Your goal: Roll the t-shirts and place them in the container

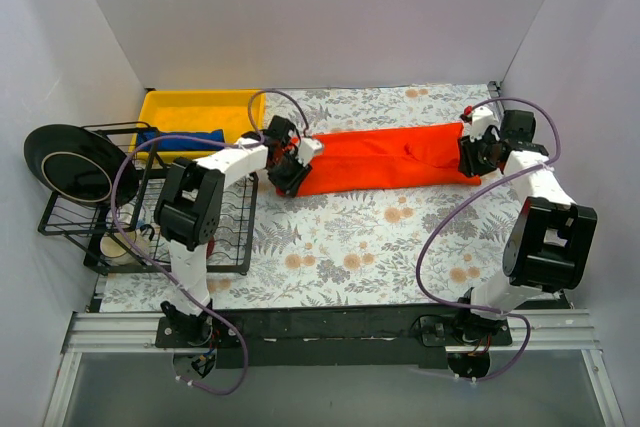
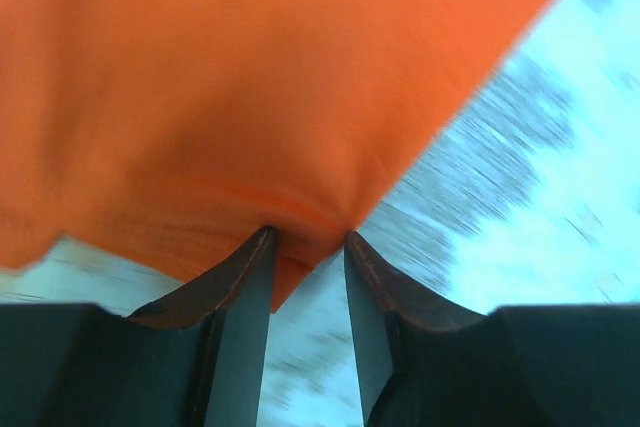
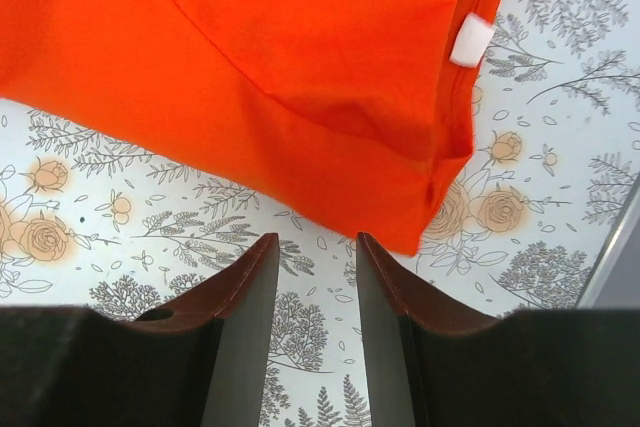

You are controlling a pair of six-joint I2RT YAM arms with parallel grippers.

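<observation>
The orange T-shirt (image 1: 375, 159) lies folded into a long strip across the back half of the table. At its left end is my left gripper (image 1: 292, 185); in the left wrist view a cloth corner (image 2: 290, 275) shows at the gap between its parted fingertips. My right gripper (image 1: 467, 159) is over the strip's right end. Its fingers (image 3: 245, 297) stand apart in the right wrist view, with only patterned table between them. Just beyond them lies the shirt's corner (image 3: 405, 232), with a white tag (image 3: 472, 40) on the hem nearby.
A yellow bin (image 1: 200, 102) holding a dark blue cloth (image 1: 190, 140) stands at the back left. In front of it a black dish rack (image 1: 235, 232) carries a black pan (image 1: 80, 164) and cups. The flowered tabletop (image 1: 350, 247) is clear in front of the shirt.
</observation>
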